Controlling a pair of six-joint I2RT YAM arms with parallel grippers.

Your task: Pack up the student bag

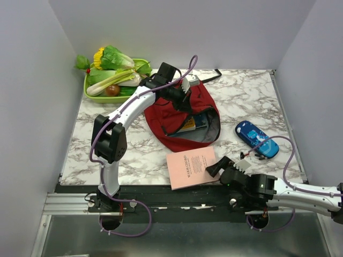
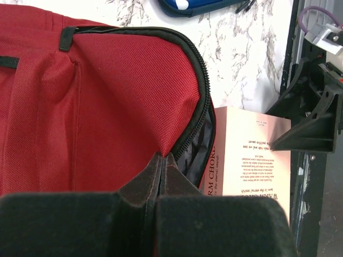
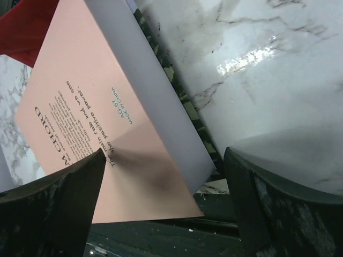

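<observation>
A red bag (image 1: 201, 97) lies in the middle of the table, its grey-lined opening facing the near edge. Yellow and blue books (image 1: 188, 126) show inside. My left gripper is shut on the upper edge of that opening; fabric folds run into its fingertips. In front of the opening, a thick pink book (image 1: 192, 168) reaches to the table's near edge. Around its right-hand edge stands my right gripper, open, one finger over the pink cover and the other past the camouflage-patterned underside. A blue pencil case (image 1: 257, 139) rests to the right of the bag.
At the back left is a green basket (image 1: 113, 99) of vegetables. Bare marble (image 1: 246, 91) lies behind the pencil case and left of the pink book. Walls close in both sides.
</observation>
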